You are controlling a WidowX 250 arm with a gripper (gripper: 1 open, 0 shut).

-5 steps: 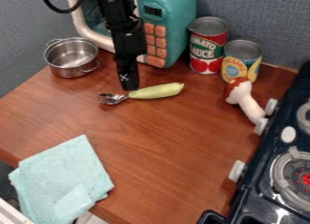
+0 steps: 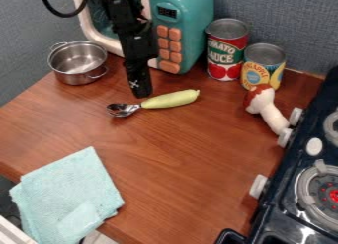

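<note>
My black gripper (image 2: pixel 140 87) hangs at the upper middle of the camera view, in front of the teal toy microwave (image 2: pixel 188 31), its fingertips just above and behind a spoon (image 2: pixel 123 109) with a pale yellow-green handle (image 2: pixel 172 99) lying on the wooden table (image 2: pixel 158 169). Whether the fingers are open or shut is hard to make out. A steel pot (image 2: pixel 78 63) sits to the left of the gripper.
A tomato sauce can (image 2: pixel 224 55) and a second can (image 2: pixel 263 68) stand at the back right, with a toy mushroom (image 2: pixel 266 112) in front. A black toy stove (image 2: pixel 306 189) fills the right edge; a folded cloth (image 2: pixel 66 192) lies front left. The middle is clear.
The objects on the table look unmoved.
</note>
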